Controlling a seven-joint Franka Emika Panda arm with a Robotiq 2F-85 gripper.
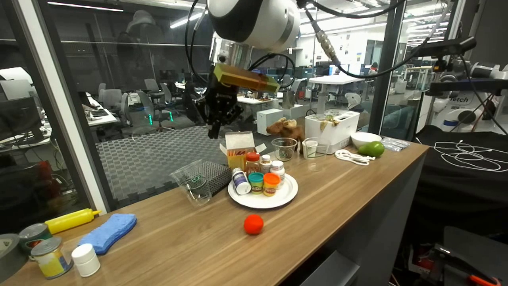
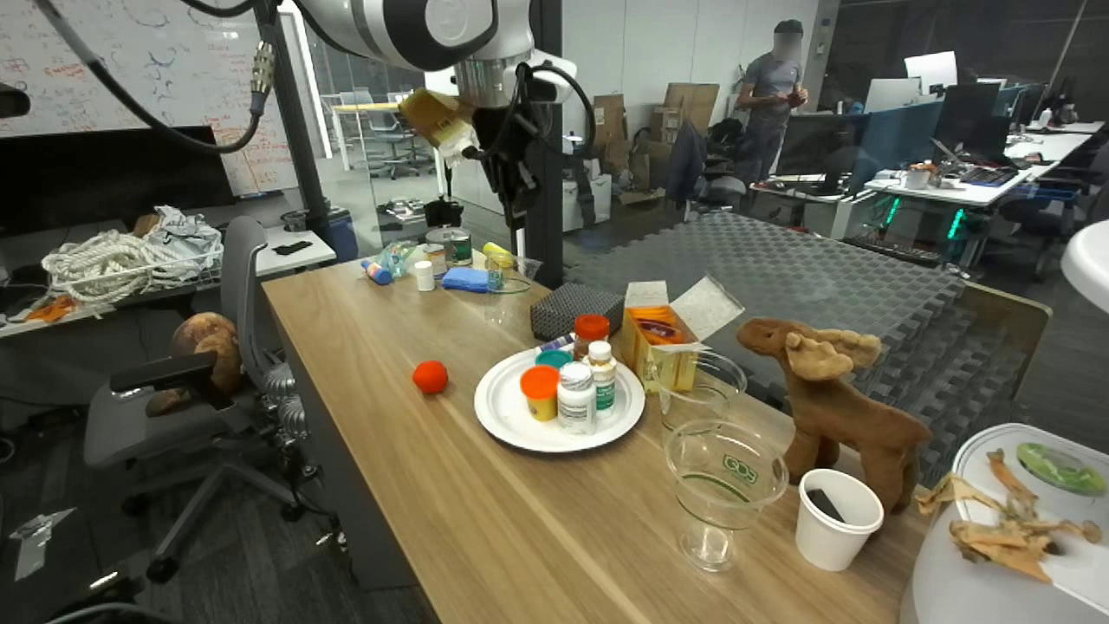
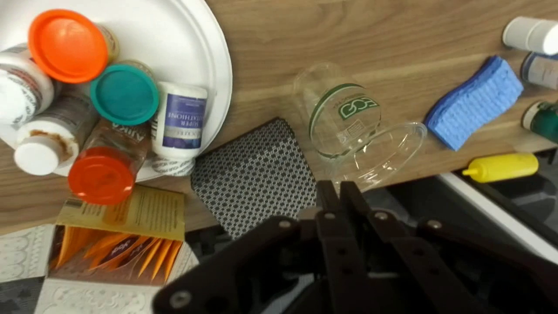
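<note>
My gripper hangs in the air over the far side of the table. Its fingers are almost together, and nothing shows in the slim gap between them. In exterior view 1 the fingertips of the gripper are well above a clear plastic cup, apart from it. This cup, with green print, is tipped over on the wood, its mouth toward the far edge. In exterior view 2 the cup is faint below the gripper.
Next to the cup are a dark patterned box and a white plate crowded with jars and bottles. A blue sponge and yellow bottle lie on the other side. A red ball sits in front, amid bare wood.
</note>
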